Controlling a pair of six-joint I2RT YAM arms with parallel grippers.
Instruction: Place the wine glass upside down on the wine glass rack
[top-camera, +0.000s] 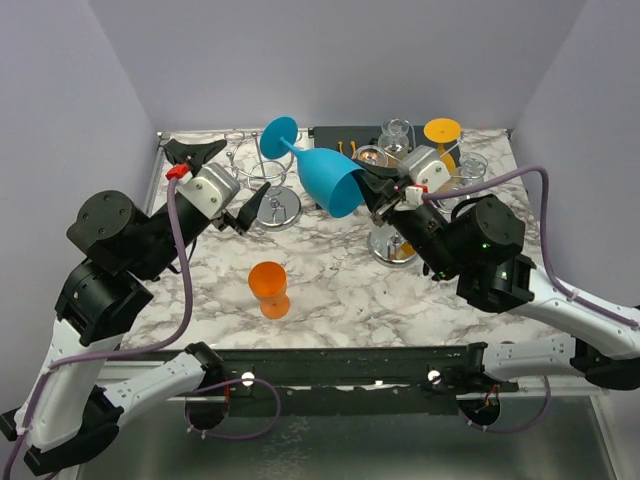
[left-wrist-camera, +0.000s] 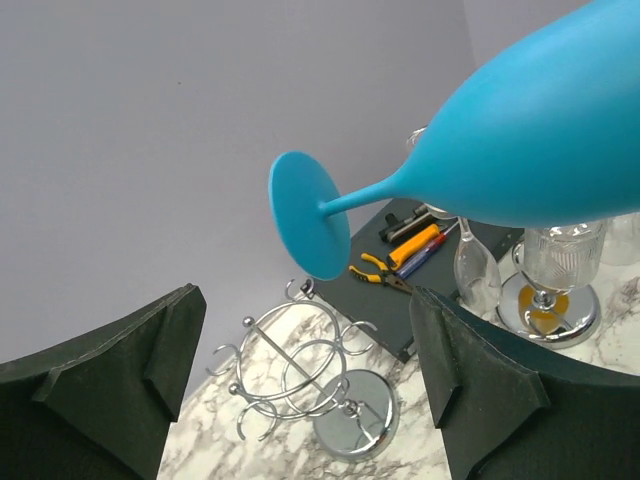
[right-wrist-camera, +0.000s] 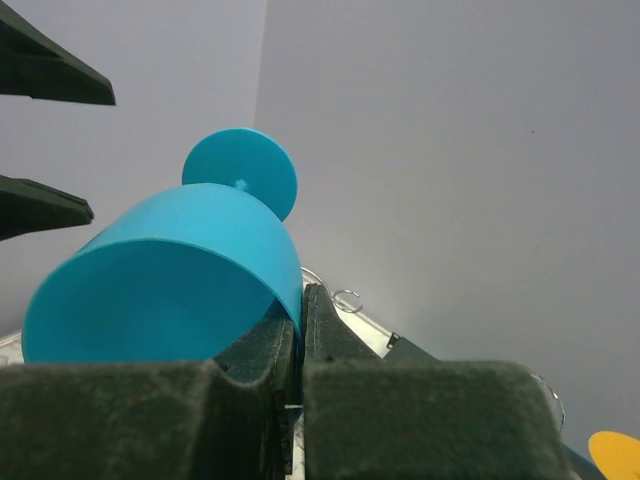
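A blue wine glass (top-camera: 330, 183) hangs in the air on its side, its foot toward the back left. My right gripper (top-camera: 365, 180) is shut on the rim of its bowl; in the right wrist view the bowl's opening (right-wrist-camera: 150, 300) faces that gripper. My left gripper stands open, left of the glass and below it in its wrist view, with nothing between its fingers. An empty silver wine glass rack (left-wrist-camera: 290, 397) with wire loops and a round base stands at the back left, below the blue glass.
An orange goblet (top-camera: 268, 285) stands at front centre. A second rack at the back right holds clear glasses (top-camera: 395, 135) and a yellow glass (top-camera: 442, 130). A dark mat (left-wrist-camera: 480, 235) with pliers and tools lies at the back. The front right marble is clear.
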